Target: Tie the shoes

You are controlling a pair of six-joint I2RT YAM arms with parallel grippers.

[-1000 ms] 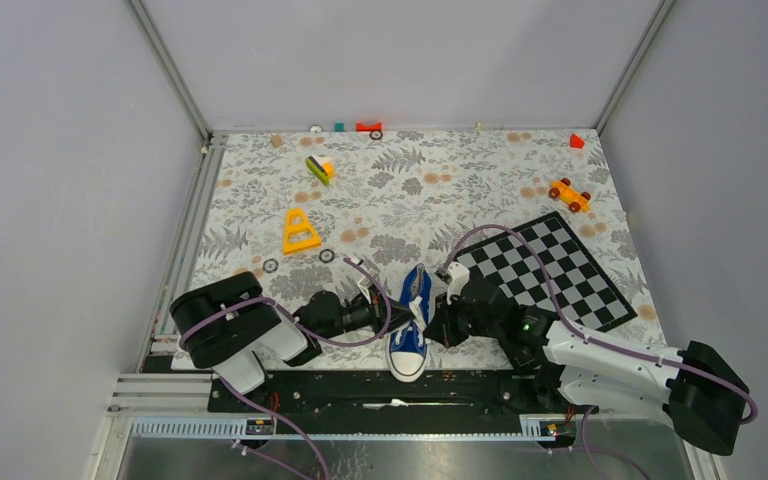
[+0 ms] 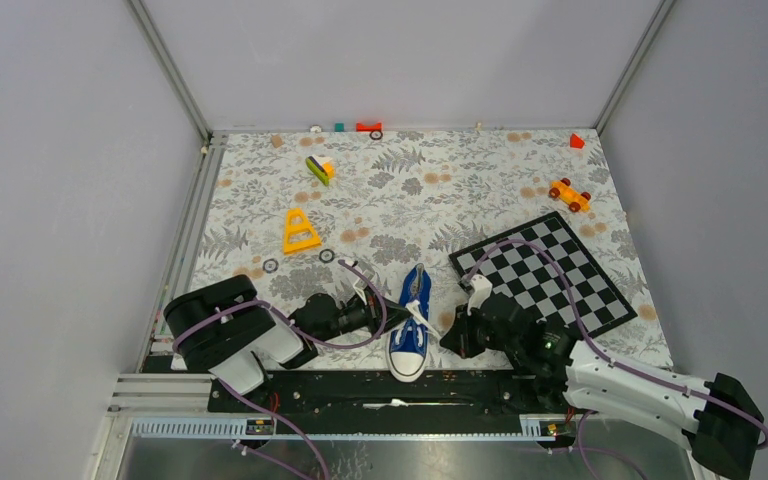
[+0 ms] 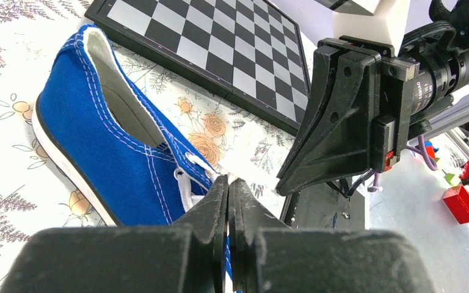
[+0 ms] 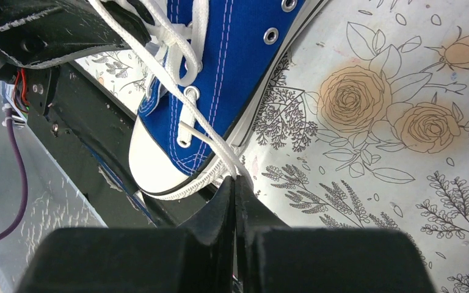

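Observation:
A blue shoe (image 2: pixel 409 340) with a white toe and white laces lies on the table's front edge, toe toward the front. My left gripper (image 2: pixel 406 312) is over its lacing from the left, shut on a white lace end at the fingertips (image 3: pixel 225 183). On the other side my right gripper (image 2: pixel 444 343) is shut too, with a white lace (image 4: pixel 210 133) pinched at its tips. A pale lace stretch (image 2: pixel 423 319) runs taut between both grippers. In the right wrist view the left gripper's black finger covers part of the lacing.
Close behind the right arm lies a black-and-white checkered board (image 2: pixel 545 272). A yellow triangular frame (image 2: pixel 300 232) and dark rings are to the left. An orange toy car (image 2: pixel 569 195) stands at the back right. The middle back of the table is clear.
My right gripper has moved right and toward the front, away from the left one, and the lace stretch between them has lengthened. The left arm has shifted slightly left; the shoe stays put.

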